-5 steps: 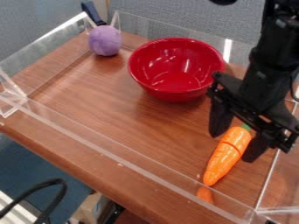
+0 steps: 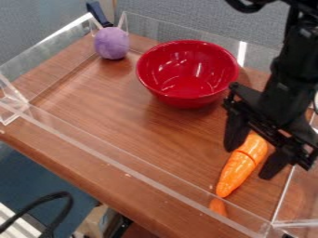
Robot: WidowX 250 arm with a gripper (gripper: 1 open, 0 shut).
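Note:
My black gripper hangs at the right, low over the upper end of an orange carrot that lies on the wooden table. Its fingers appear spread apart around the carrot's upper part; whether they touch it is unclear. A red bowl sits at the back centre, left of the arm.
A purple round object sits at the back left. Clear low walls edge the table, and the carrot's reflection shows in the front one. The left and middle of the table are free.
The gripper has shifted slightly rightward and down over the carrot's upper end, covering more of it. The carrot, bowl and purple object stay in place.

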